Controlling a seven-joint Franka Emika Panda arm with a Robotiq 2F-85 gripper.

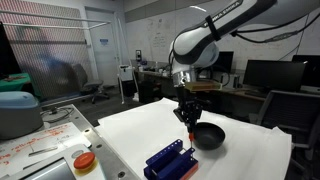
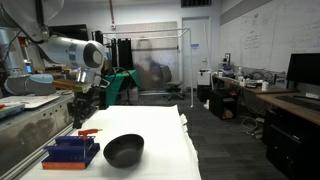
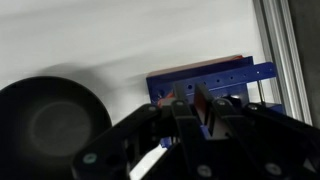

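Observation:
A blue rack [image 1: 170, 160] with slotted sides stands on the white table; in the wrist view its perforated blue bar [image 3: 235, 77] runs beside my fingers. A red object [image 1: 191, 137] shows at the rack, and in the second exterior view this red object [image 2: 90, 131] rests along the rack's top. Just above it is my gripper [image 1: 191, 126], pointing down, its fingers apart and no firm hold visible. From the wrist, the gripper partly hides the rack and the red piece. A black round pan [image 2: 124, 150] sits beside the rack.
The white table [image 2: 165, 135] is clear behind and beyond the pan. A metal rail [image 3: 275, 45] runs along the edge near the rack. A red button [image 1: 84, 160] on a light box stands off to the left in the first exterior view.

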